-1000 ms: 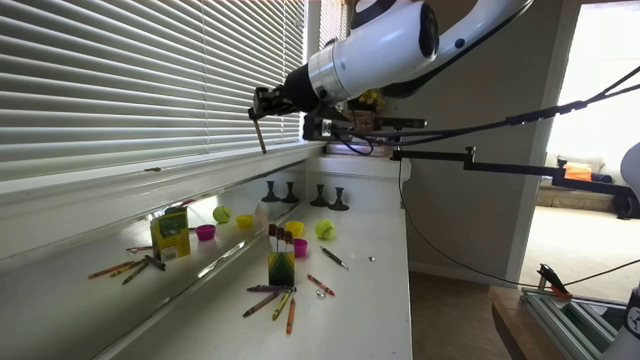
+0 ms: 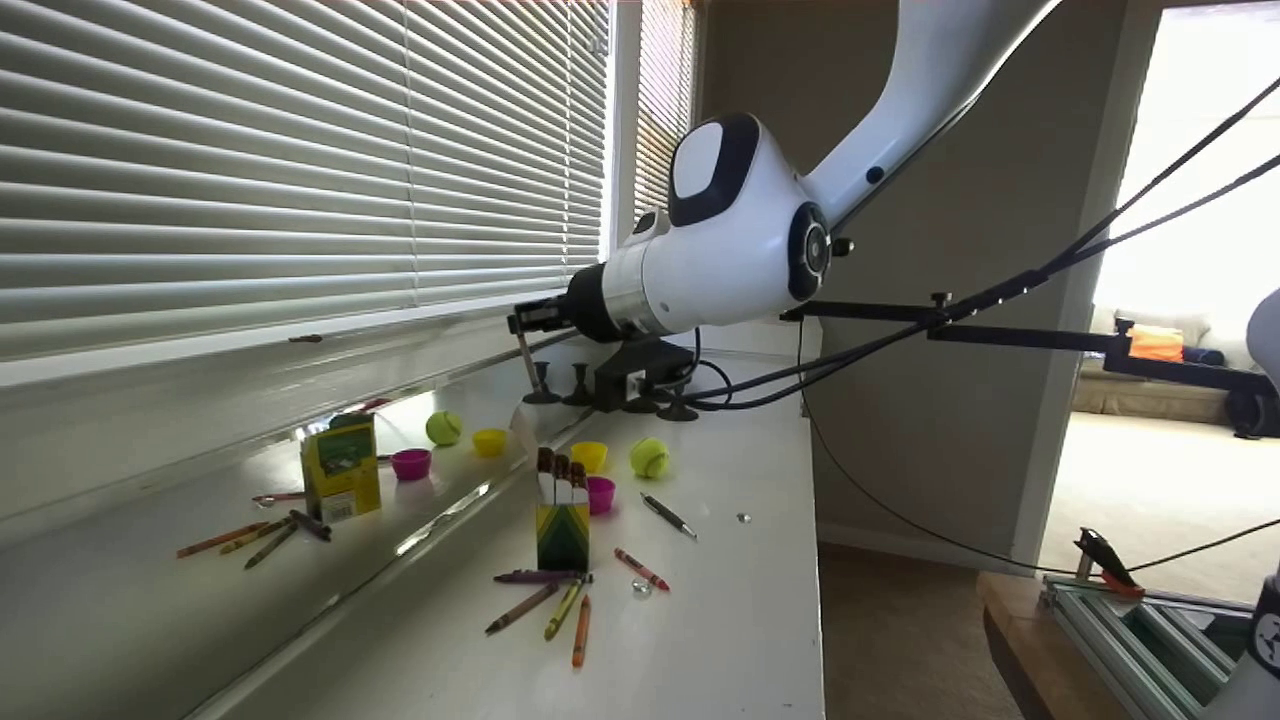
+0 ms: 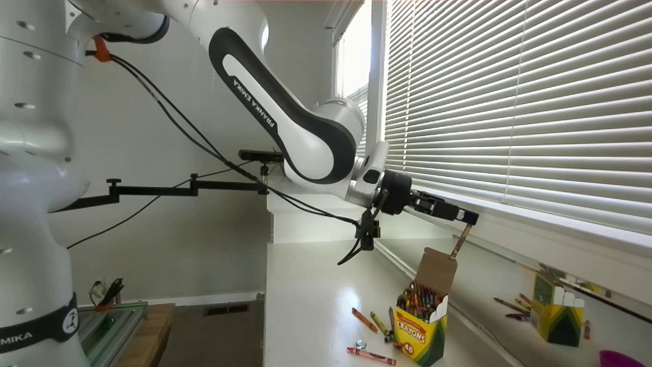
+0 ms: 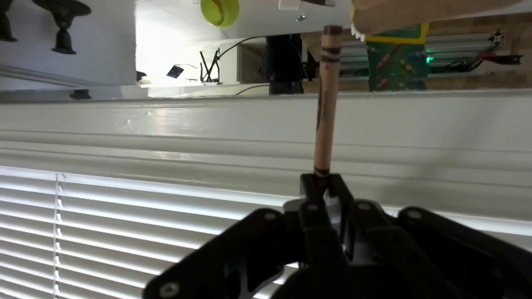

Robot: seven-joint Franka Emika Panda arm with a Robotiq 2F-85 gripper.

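Observation:
Shut on one end of a brown crayon (image 4: 326,104), my gripper holds it so that most of its length sticks out past the fingertips. In exterior view 1 the gripper (image 2: 518,322) hangs above and behind the crayon box, with the crayon (image 2: 528,362) slanting down. The open crayon box (image 3: 422,330) stands upright on the white surface, packed with crayons, its brown lid flap (image 3: 435,271) raised. In exterior view 2 the held crayon (image 3: 461,240) points down close to the flap's top corner; whether they touch I cannot tell.
Several loose crayons (image 2: 581,632) lie around the box. Farther back are a yellow cup (image 2: 589,456), a pink cup (image 2: 601,494), a tennis ball (image 2: 650,458) and a pen (image 2: 667,516). A mirror-like panel (image 2: 240,600) and the window ledge (image 2: 180,348) border the surface.
My arm has come down, bringing the crayon from above the window ledge to lower, nearer the box's height. The crayon's tilt has barely changed. The box and loose crayons have stayed put.

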